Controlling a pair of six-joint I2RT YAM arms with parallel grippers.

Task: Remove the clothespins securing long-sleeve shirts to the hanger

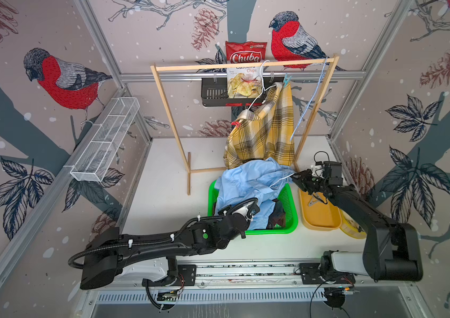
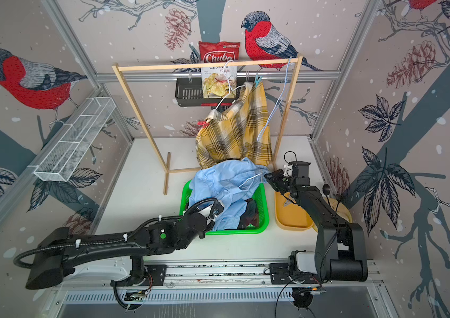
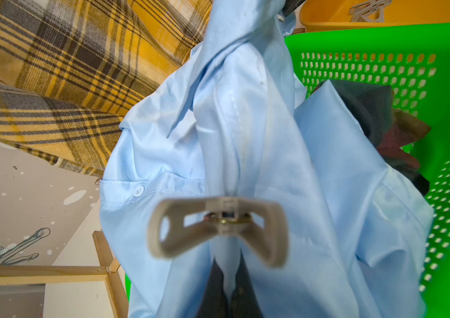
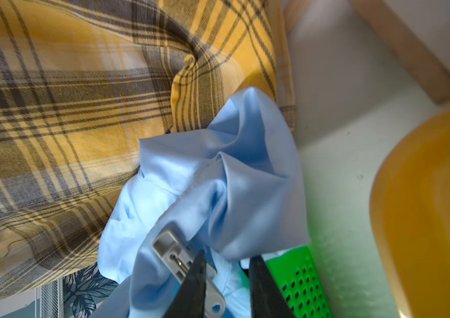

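Observation:
A light blue shirt lies crumpled in a green basket. In the left wrist view my left gripper is shut over it, a blurred beige plastic piece just above the fingertips; whether anything is between them is unclear. My right gripper is at the shirt's right end, part open, beside a grey clothespin on the blue fabric. A yellow plaid shirt hangs on the rack behind, with a red clothespin and a teal clothespin on it.
A yellow bin with clothespins inside stands right of the basket. The wooden rack spans the back, and a white wire shelf is on the left wall. The table is clear at the left.

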